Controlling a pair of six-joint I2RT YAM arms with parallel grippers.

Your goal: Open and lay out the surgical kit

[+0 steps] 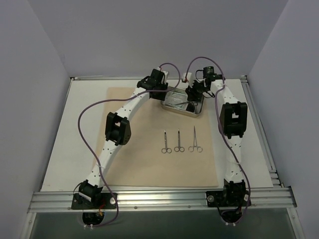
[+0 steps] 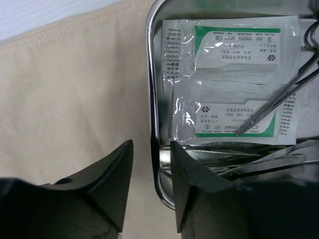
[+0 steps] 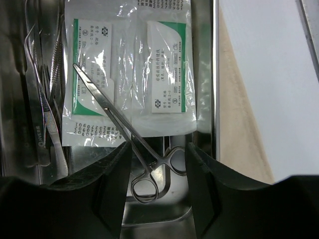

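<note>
The steel tray [image 1: 181,110] sits at the back right of the beige cloth, holding two suture packets [image 2: 234,45], tweezers [image 3: 52,119] and a ringed clamp [image 3: 109,109] lying across a packet. My left gripper is part open at the tray's left rim, the rim running between its fingers in the left wrist view. My right gripper stands open over the clamp's handles. Three scissor-like instruments [image 1: 179,149] lie in a row on the cloth below the tray.
The beige cloth [image 1: 139,164] is clear on the left and front. White table [image 1: 70,149] shows around it, inside metal rails, with grey walls at the sides and back.
</note>
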